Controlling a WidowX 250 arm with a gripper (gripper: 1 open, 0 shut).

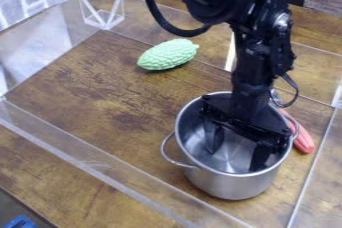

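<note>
A steel pot (221, 180) with a wire handle stands at the lower right of the wooden table. The black arm reaches down from the top, and its gripper (238, 144) is lowered inside the pot, fingers open. Whether anything lies between or under the fingers is hidden by the gripper and pot.
A pale green bumpy object (168, 55) lies behind the pot to the left. A red object (303, 135) lies right of the pot, partly hidden. Clear plastic walls edge the table. The wooden surface (100, 102) left of the pot is clear.
</note>
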